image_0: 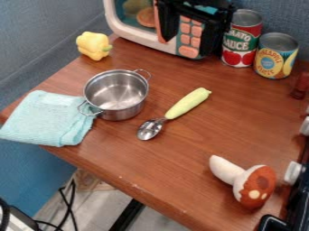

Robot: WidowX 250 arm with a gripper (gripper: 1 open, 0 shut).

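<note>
My black gripper [182, 20] hangs at the top centre, in front of a toy microwave [130, 18] with a pink keypad. Whether it is open or shut is hard to tell. On the wooden table [169, 167] are a steel pot [116, 97], a folded light blue cloth [46, 122], a spoon [150, 129] with a pale yellow handle, a toy mushroom [252, 185], a yellow bell pepper [93, 45], a tomato sauce can [240, 43] and a second can [274, 59].
A small red bottle [299, 87] stands at the right edge, with a black appliance [294, 203] below it. The table's middle right is clear. Cables and floor show beyond the lower left edge.
</note>
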